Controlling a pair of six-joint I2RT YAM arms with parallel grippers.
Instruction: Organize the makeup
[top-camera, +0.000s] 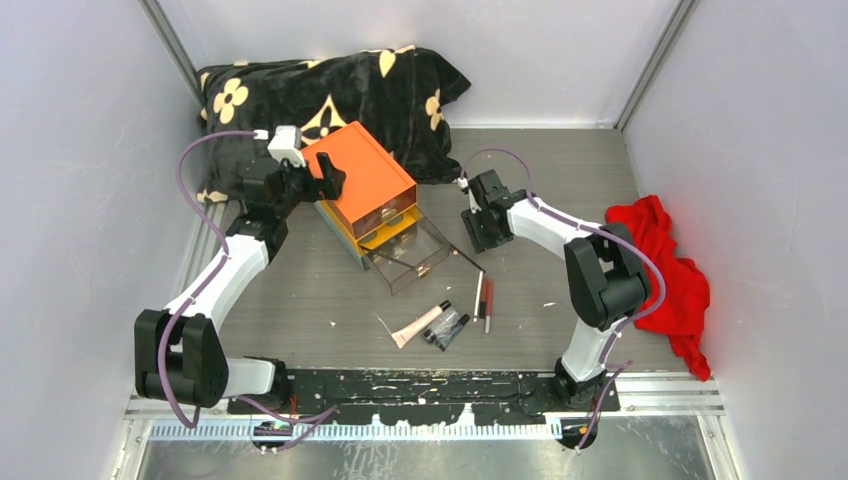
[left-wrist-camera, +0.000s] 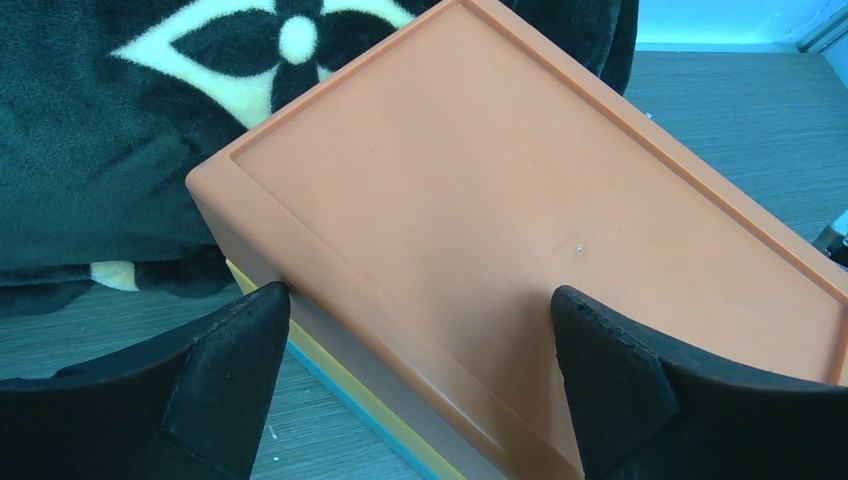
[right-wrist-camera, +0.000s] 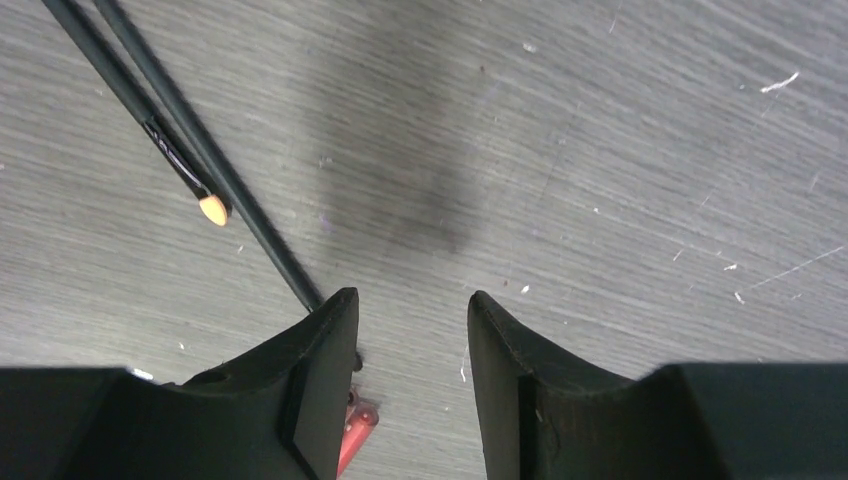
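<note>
An orange organizer (top-camera: 360, 170) sits askew, its clear drawer (top-camera: 410, 272) pulled out at the front. My left gripper is over the organizer's top edge; whether it grips it is unclear. My right gripper hovers part open over bare floor, nothing between its fingers, beside a long dark stick (right-wrist-camera: 240, 200) and a brush (right-wrist-camera: 150, 130). A red tube (top-camera: 489, 300) and a white pencil (top-camera: 478, 295) lie below. A cream tube (top-camera: 420, 325) and several dark tubes (top-camera: 448, 330) lie at the front.
A black floral blanket (top-camera: 260, 100) is bunched behind the organizer. A red cloth (top-camera: 660, 270) lies at the right. The floor (top-camera: 560, 160) is clear at the back right.
</note>
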